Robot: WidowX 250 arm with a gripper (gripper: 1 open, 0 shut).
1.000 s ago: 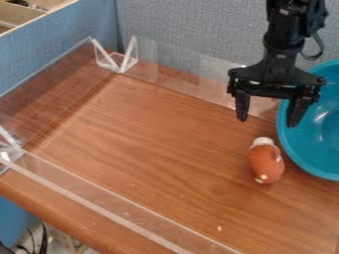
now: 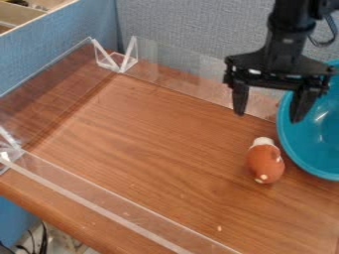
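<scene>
My black gripper (image 2: 269, 99) hangs open at the upper right, nothing between its fingers, above the wooden table and partly in front of the rim of a blue bowl (image 2: 314, 145). An orange object with white spots (image 2: 267, 166) lies on the table below the gripper, just left of the bowl.
The left and middle of the wooden table (image 2: 146, 149) are bare. Clear plastic strips edge it at back, left and front, with white corner brackets. A grey textured wall (image 2: 179, 25) stands behind, and a blue panel with a wooden tray on top stands at the left.
The gripper has moved slightly over the last second, now sitting a little higher than a second ago. The orange object and the bowl stay where they were.
</scene>
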